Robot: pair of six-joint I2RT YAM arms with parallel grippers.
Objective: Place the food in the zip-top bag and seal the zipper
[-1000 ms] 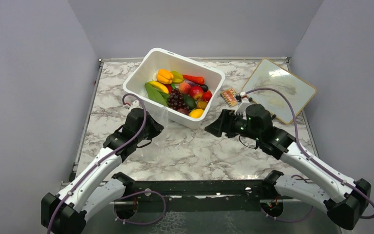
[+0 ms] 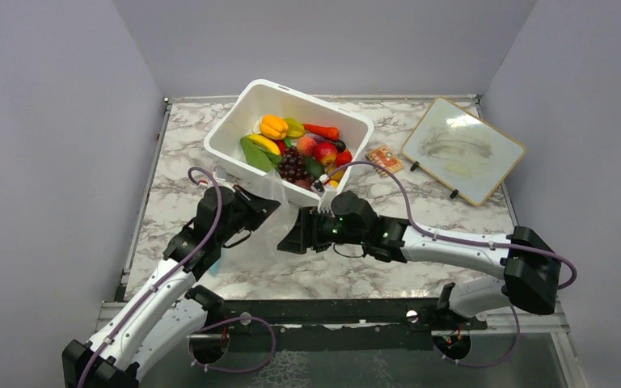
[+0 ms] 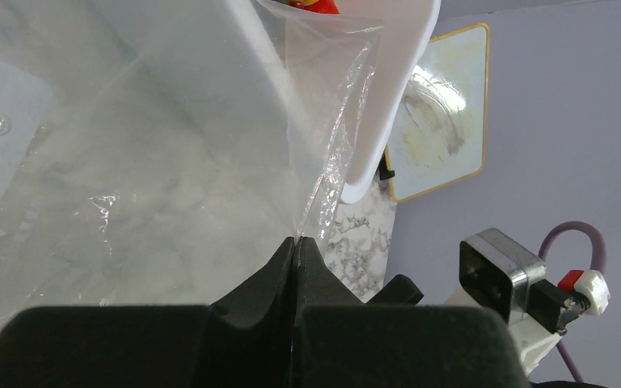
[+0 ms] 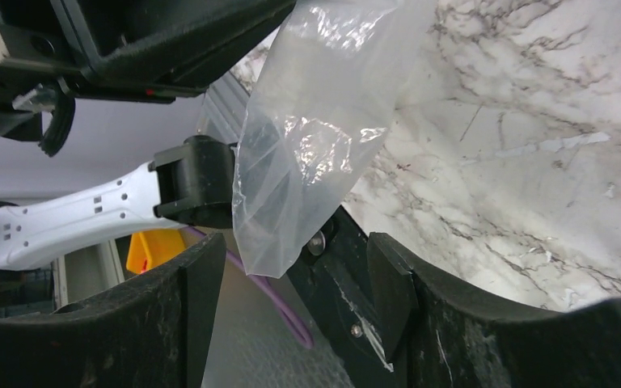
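Observation:
The clear zip bag [image 2: 271, 230] hangs in front of the white bin. My left gripper [image 2: 265, 206] is shut on the bag's edge, pinched at its fingertips [image 3: 279, 271] in the left wrist view. My right gripper [image 2: 301, 234] has come up beside the bag; in the right wrist view its fingers stand apart, with the bag's hanging corner [image 4: 291, 194] above and between them, not visibly gripped. The food, such as grapes [image 2: 291, 166], a banana and peppers, lies in the white bin [image 2: 234, 121] at the back.
A small orange packet [image 2: 384, 158] lies right of the bin, and a whiteboard [image 2: 461, 149] rests at the back right. The marble table [image 2: 420, 283] is bare at the front right. Grey walls enclose the sides and back.
My right gripper has moved left to the bag from the right of the table. My left gripper has shifted slightly, with the bag now spread more toward the right.

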